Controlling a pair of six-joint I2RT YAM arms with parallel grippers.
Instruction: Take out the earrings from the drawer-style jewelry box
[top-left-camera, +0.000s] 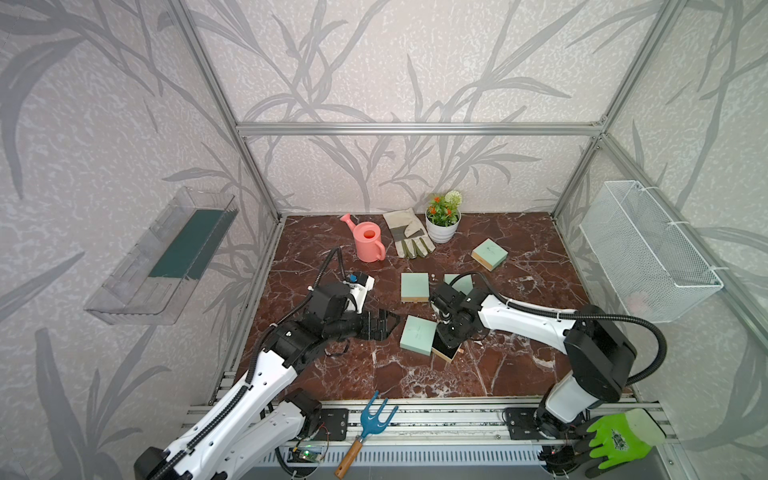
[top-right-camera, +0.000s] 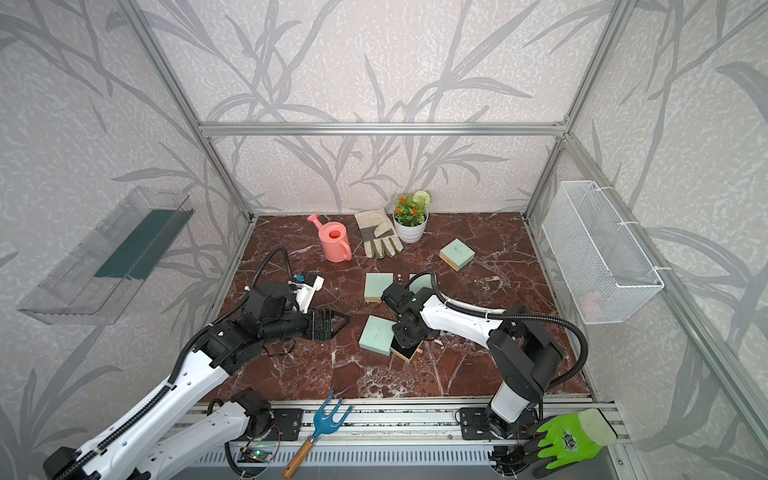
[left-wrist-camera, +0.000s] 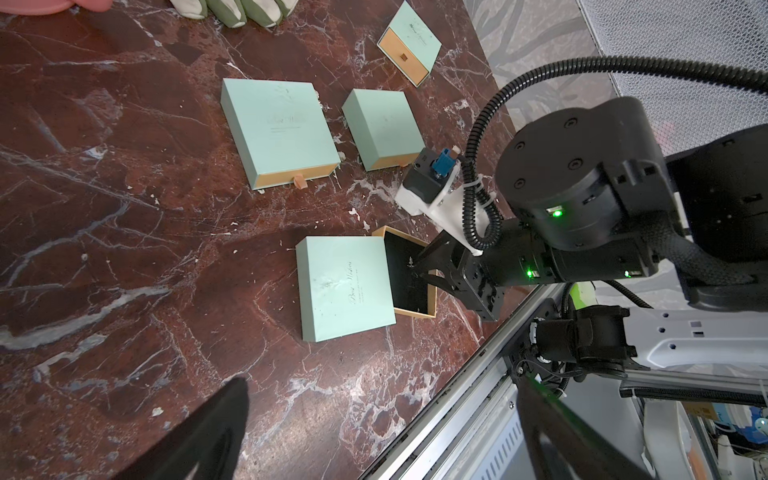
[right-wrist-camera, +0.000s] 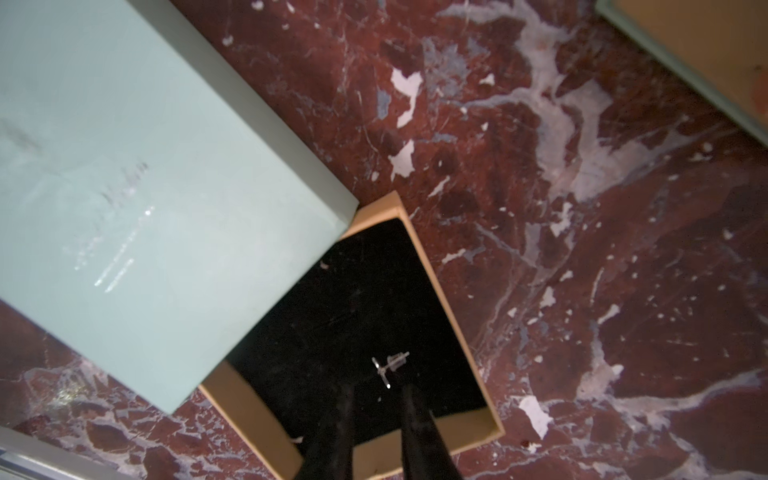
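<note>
The pale green jewelry box (right-wrist-camera: 160, 200) has its drawer (right-wrist-camera: 448, 316) pulled out, lined in black. A small silver earring with a clear back (right-wrist-camera: 392, 364) lies on the lining. My right gripper is over the drawer, its dark fingers brought close together with only bare lining and drawer wall seen through the narrow gap. The earring sits just beyond the fingertips, outside them. My left gripper stands wide open left of the box, empty, above the marble table. From above, the right arm partly covers the drawer.
Other green boxes stand behind: one (left-wrist-camera: 284, 124), a second (left-wrist-camera: 385, 128) and a third (left-wrist-camera: 409, 40). A pink watering can (top-left-camera: 369, 242), a glove (top-left-camera: 408, 232) and a flower pot (top-left-camera: 442, 230) line the back. The table's front right is mostly clear.
</note>
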